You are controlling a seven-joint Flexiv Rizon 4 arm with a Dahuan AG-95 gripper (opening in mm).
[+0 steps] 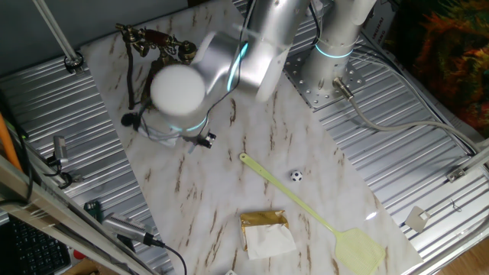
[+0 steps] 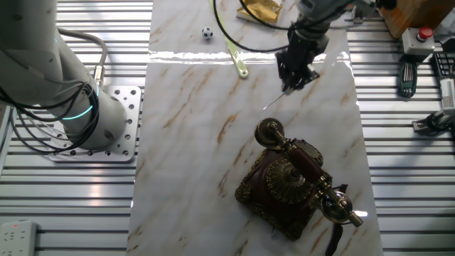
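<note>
An antique-style telephone [image 2: 284, 183] in dark red and brass stands on the marble-patterned table, its handset [image 2: 307, 165] lying across the top. In exterior view 1 the arm's white round joint hides much of its body, leaving the handset [image 1: 158, 38] in sight. My gripper [image 2: 290, 85] hangs beyond the telephone in exterior view 2, dark and blurred, apart from it. A thin pale strip [image 2: 274, 102] sticks out from the gripper's tip; what it is cannot be made out. Whether the fingers are open or shut does not show.
A yellow-green fly swatter [image 1: 294, 200], a small football-patterned ball [image 1: 296, 176] and a gold and white packet [image 1: 267, 235] lie on the table's other half. An emergency-stop box [image 2: 418, 43] stands off the table's edge. Bare marble surrounds the telephone's left side in exterior view 2.
</note>
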